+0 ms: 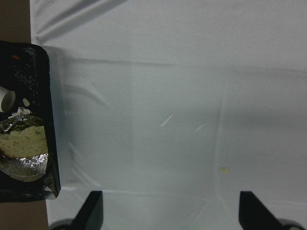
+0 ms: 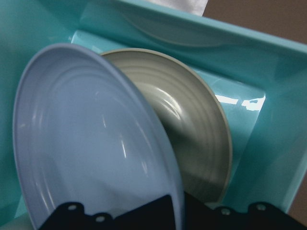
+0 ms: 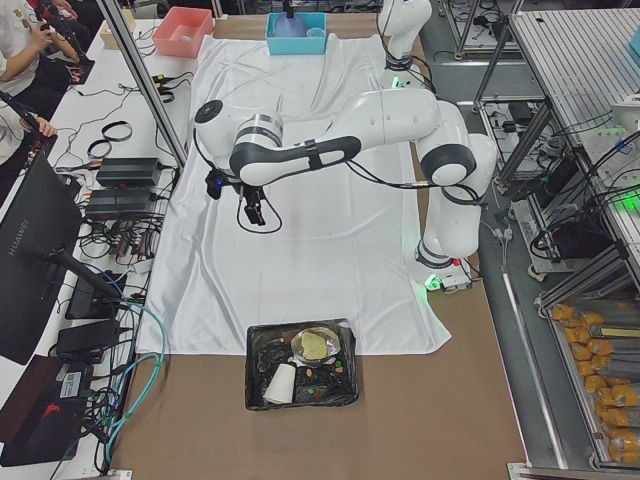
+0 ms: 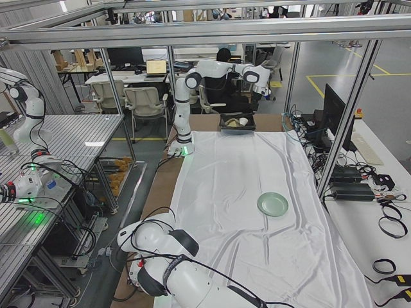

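Note:
A blue plate (image 2: 91, 134) is tilted inside the teal bin (image 2: 268, 48), partly over a grey plate (image 2: 201, 143); my right gripper is shut on its rim. The bin (image 3: 296, 46) is at the far end in the camera left view. My left gripper hangs open over the white cloth, beside a black tray (image 1: 29, 189) holding a foil dish with a piece of bread (image 1: 24, 141) and a white cup (image 1: 5, 100). A green plate (image 4: 272, 204) lies on the cloth in the camera right view, hidden in the camera left view by my left arm.
A red bin (image 3: 183, 30) stands on the side table at the back left. Monitors (image 3: 35, 255), cables and electronics line the left side. The middle of the white cloth is mostly clear.

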